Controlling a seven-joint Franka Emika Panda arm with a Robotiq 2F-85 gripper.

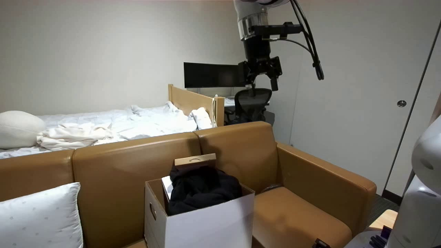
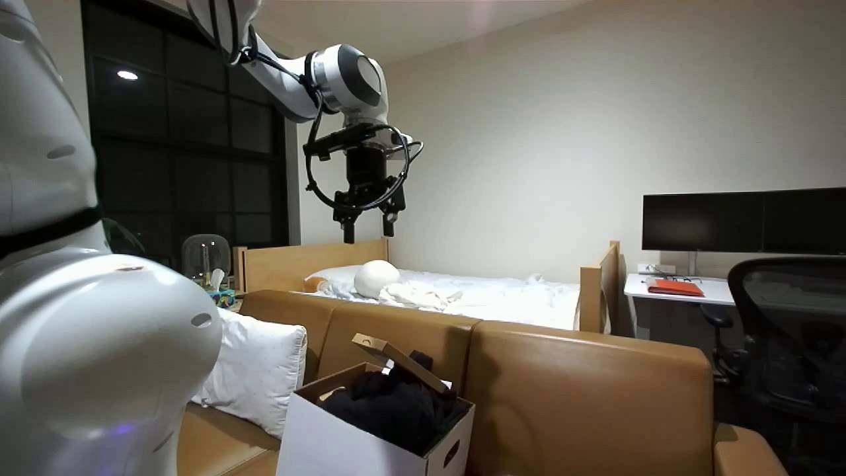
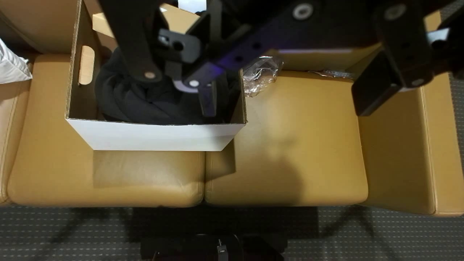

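Note:
My gripper (image 1: 263, 89) hangs open high above the sofa, its two fingers well apart and nothing between them. In exterior view 2 the gripper (image 2: 369, 233) is also seen empty, its fingertips pointing down. Below stands a white cardboard box (image 1: 208, 225) on the sofa seat. Bunched black cloth (image 1: 204, 188) fills much of the box, and in the wrist view the cloth (image 3: 148, 102) is partly covered by my gripper's near finger. A brown carton (image 2: 400, 361) sticks up slanted at the back of the box.
Clear crinkled plastic (image 3: 262, 74) lies right of the box on the tan sofa (image 3: 287, 143), whose right seat is otherwise mostly bare. A white pillow (image 1: 41, 215) leans at the left. Behind the backrest is a bed (image 1: 144, 120) with white bedding.

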